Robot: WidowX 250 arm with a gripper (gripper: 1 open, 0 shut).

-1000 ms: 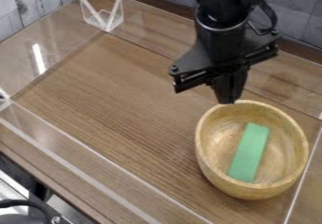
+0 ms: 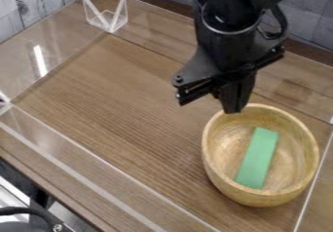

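The black gripper (image 2: 224, 92) hangs above the upper rim of a wooden bowl (image 2: 221, 175) on the right side of the table. A green rectangular block (image 2: 259, 158) lies inside the bowl. The gripper points downward with its fingers angled; I cannot make out clearly how far apart the tips are or anything between them.
A wooden table (image 2: 104, 129) fills most of the view, with free room to the left and middle. A small clear wire-like stand (image 2: 107, 14) is at the back left. The table's edges show at left and lower left, with a tiled wall behind at right.
The gripper has shifted slightly toward the camera and its body appears a little larger and more upright. The bowl and green block have not moved.
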